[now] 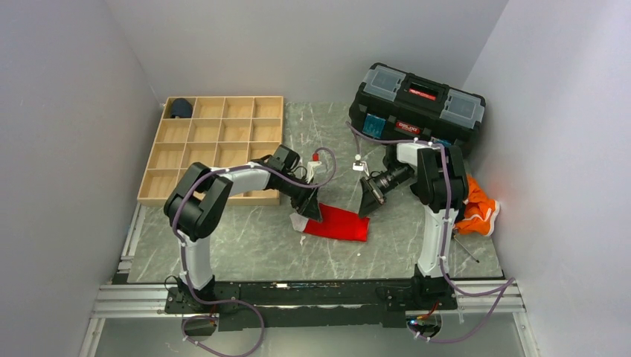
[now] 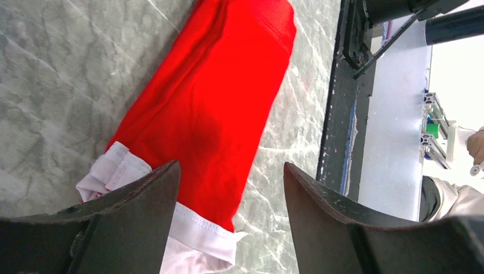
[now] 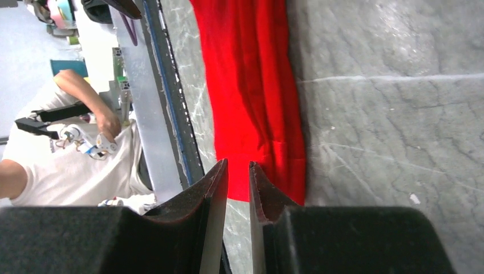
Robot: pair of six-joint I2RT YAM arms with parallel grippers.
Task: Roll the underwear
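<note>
Red underwear (image 1: 338, 223) lies folded in a long strip on the grey marble table, with a white band (image 2: 200, 222) at its left end. My left gripper is over that end, its fingers apart with nothing seen held between them. At the right end, my right gripper hangs above the red fabric, its fingertips a narrow gap apart; whether they touch the cloth is unclear.
A wooden compartment tray (image 1: 173, 129) with a dark item sits at the back left, a black toolbox (image 1: 405, 100) at the back right, orange fabric (image 1: 480, 212) at the right. The table's front is clear.
</note>
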